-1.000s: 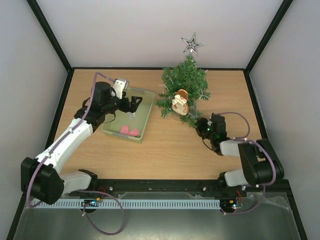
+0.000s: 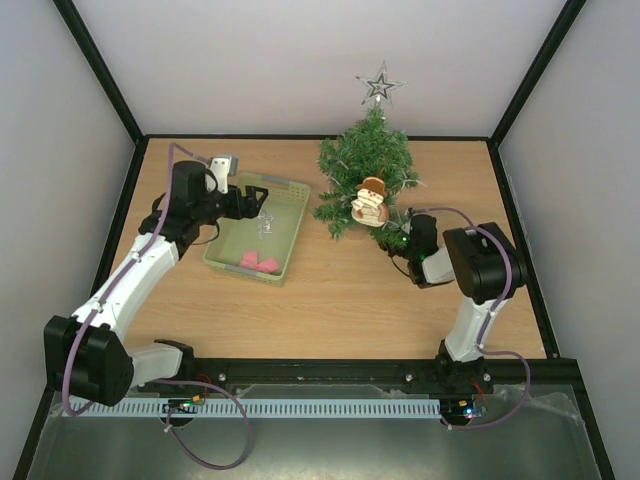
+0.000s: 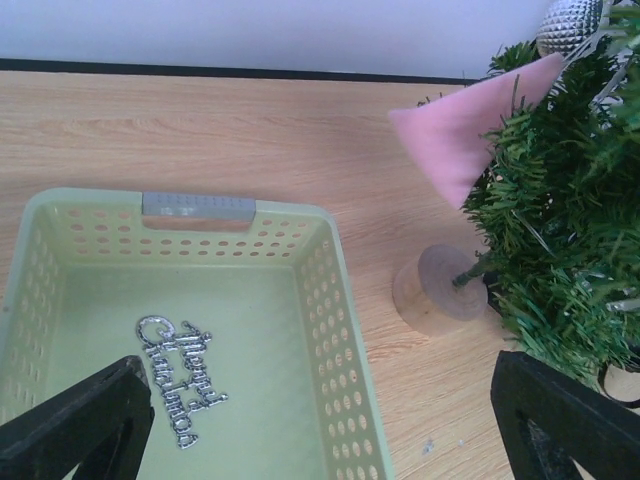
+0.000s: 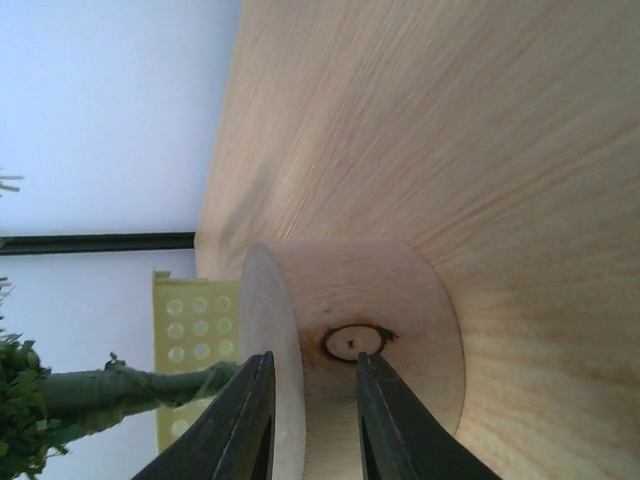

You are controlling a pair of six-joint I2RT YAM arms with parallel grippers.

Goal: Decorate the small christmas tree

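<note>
The small tree (image 2: 365, 160) carries a wooden snowman ornament (image 2: 368, 205) and a star (image 2: 380, 86); the left wrist view shows a pink piece (image 3: 460, 130) and a silver bauble (image 3: 567, 25) on it. My left gripper (image 2: 255, 200) is open above the green basket (image 3: 330, 300), where a silver lettered ornament (image 3: 180, 370) lies; pink pieces (image 2: 255, 262) lie in it too. My right gripper is part open at the tree's round wooden base (image 4: 380, 290), its fingertips in front of it; whether they touch it is unclear.
The wooden table (image 2: 330, 310) is clear along its front. Walls stand at the back and both sides. The basket is left of the tree.
My right arm has moved toward the back and toward the tree base, and the tree top with its star has shifted slightly left. My left arm has pulled slightly left and back.
</note>
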